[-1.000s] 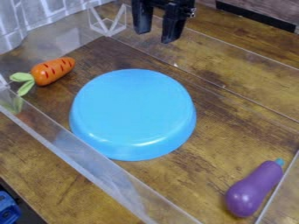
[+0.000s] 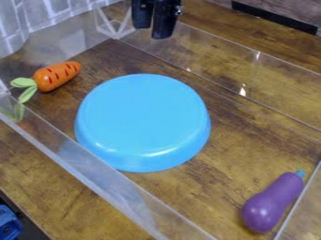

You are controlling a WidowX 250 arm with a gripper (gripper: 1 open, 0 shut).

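A black gripper (image 2: 154, 21) hangs at the top middle of the view, partly cut off by the frame's edge, above and behind a blue upturned bowl or lid (image 2: 141, 122). I cannot tell how its fingers stand. An orange toy carrot (image 2: 55, 77) with pale green leaves lies left of the blue piece. A purple toy eggplant (image 2: 272, 202) lies at the lower right.
Clear plastic walls border the wooden floor (image 2: 189, 197) on several sides. A dark blue object (image 2: 7, 223) sits at the lower left corner. Bare wood is free right of and below the blue piece.
The gripper has moved a little up and left, and less of it shows. The carrot, eggplant and blue piece have not moved.
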